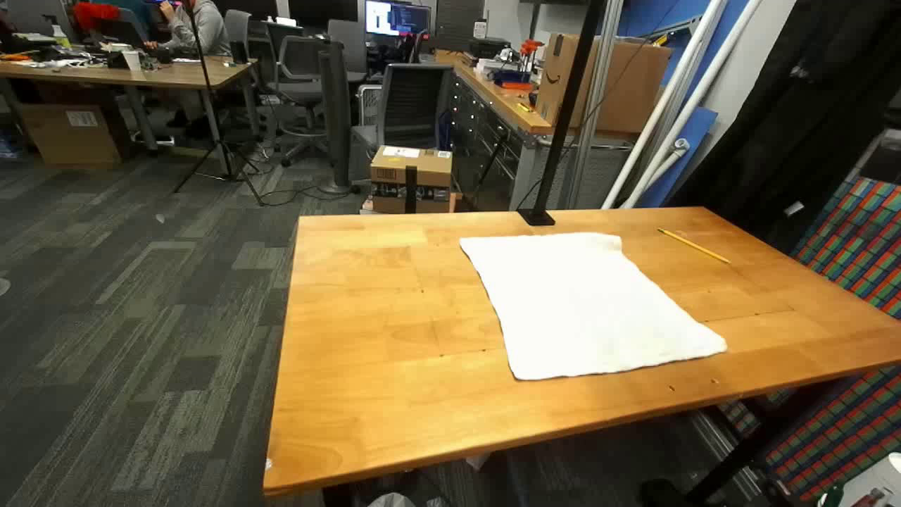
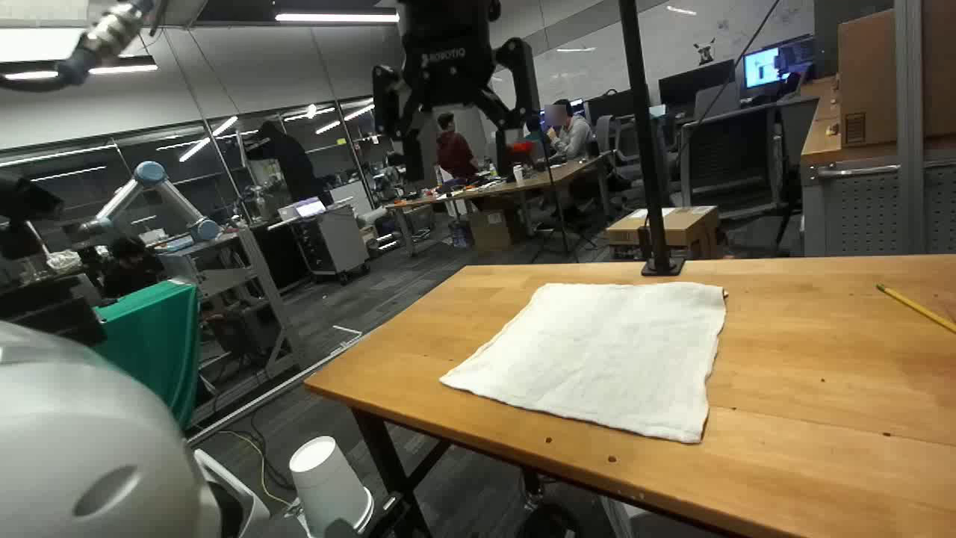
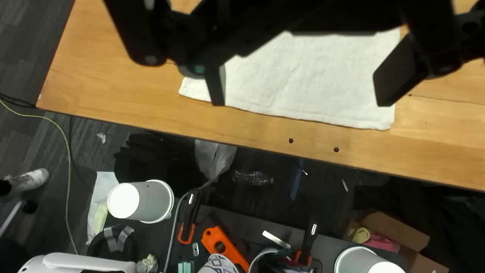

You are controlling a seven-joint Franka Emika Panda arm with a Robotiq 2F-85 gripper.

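Observation:
A white cloth (image 1: 583, 308) lies spread flat on the wooden table, its near edge a little wavy. The same cloth (image 2: 600, 354) shows whole in exterior view 2, with its far right corner slightly raised or folded. My gripper (image 2: 463, 166) hangs high above the table in that view, fingers wide apart and empty. In the wrist view the open fingers of the gripper frame the cloth (image 3: 309, 86) from above, and part of the cloth is hidden behind the gripper body. Exterior view 1 does not show the gripper.
A yellow pencil (image 1: 694, 246) rests on the table (image 1: 363, 363), to the right of the cloth. A black post (image 2: 647, 143) stands at the table's back edge. The table's left part is clear. White buckets (image 3: 154, 200) and tools are below the table's near edge.

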